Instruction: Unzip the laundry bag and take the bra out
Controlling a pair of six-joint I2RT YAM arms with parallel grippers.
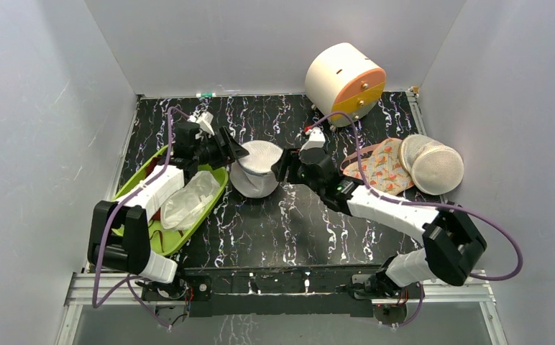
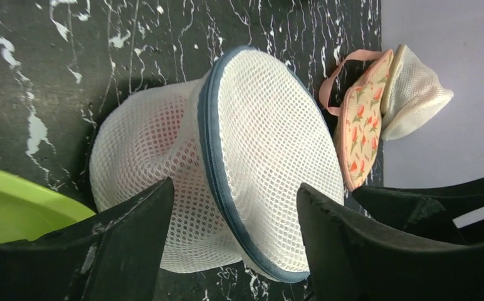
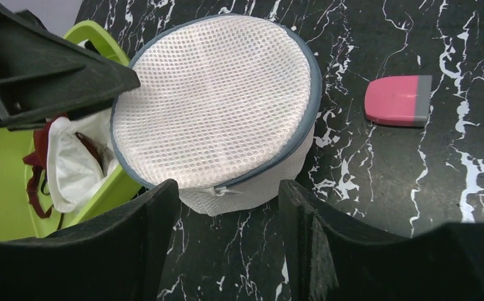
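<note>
A white mesh laundry bag [image 1: 262,155] with a grey-blue zipper band stands between both grippers near the table's middle. Its round top is on, and a small zipper pull [image 3: 224,190] shows at the rim in the right wrist view. My left gripper is open over the bag's left side, the band passing between its fingers with a gap on either side. My right gripper is also open, at the bag's right side, the pull and rim ahead of its fingers and nothing gripped. No bra is visible inside the mesh.
A green basin [image 1: 222,180] with white and dark red cloth lies left of the bag. A pink and grey object [image 3: 397,101] rests nearby on the right. A patterned pouch [image 1: 380,169], more mesh bags [image 1: 437,169] and a drum-shaped drawer box [image 1: 339,75] stand farther right.
</note>
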